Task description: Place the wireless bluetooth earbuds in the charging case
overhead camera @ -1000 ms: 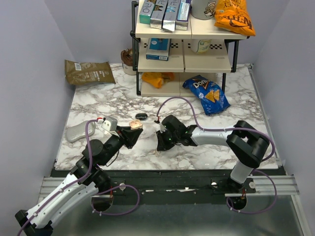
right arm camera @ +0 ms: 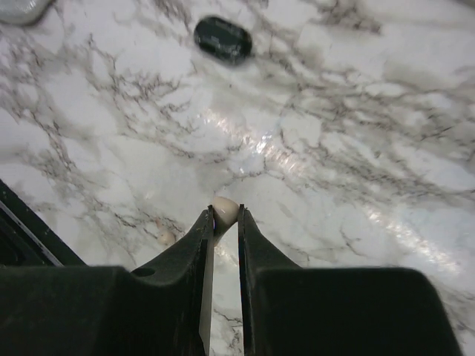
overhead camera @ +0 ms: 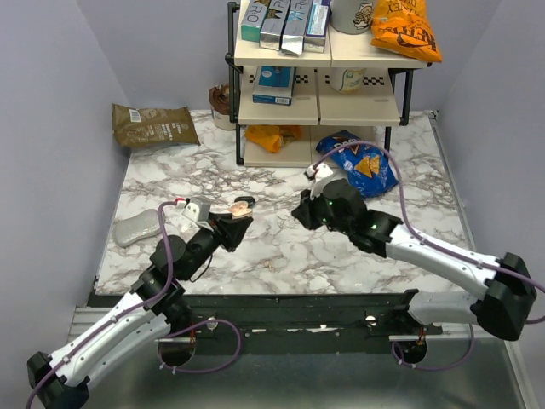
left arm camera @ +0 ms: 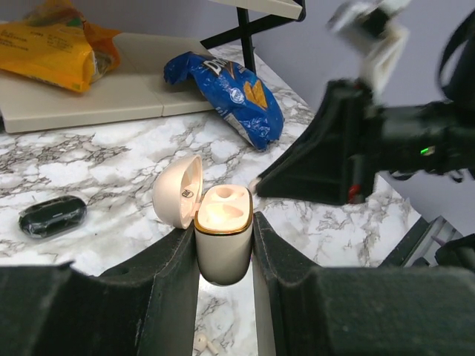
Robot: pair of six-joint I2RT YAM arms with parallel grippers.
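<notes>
My left gripper is shut on the open cream charging case point(left arm camera: 223, 252), whose lid point(left arm camera: 176, 193) stands up at the left. In the top view the case point(overhead camera: 240, 209) faces my right gripper point(overhead camera: 300, 213), which is raised to its right. That right gripper is shut on a small cream earbud point(right arm camera: 227, 208), seen at its fingertips in the right wrist view. Another small pale piece, apparently an earbud, lies on the table below, also faint in the right wrist view point(right arm camera: 166, 236).
A dark oval object point(left arm camera: 52, 217) lies on the marble table behind the case. A grey pouch point(overhead camera: 136, 227) is at the left. The shelf rack point(overhead camera: 281, 115) and blue chip bag point(left arm camera: 223, 96) stand at the back. The table's middle is mostly clear.
My right gripper has risen from low over the front of the table and moved rightward and back, carrying the earbud. The left gripper and case have shifted slightly rightward and up in the top view.
</notes>
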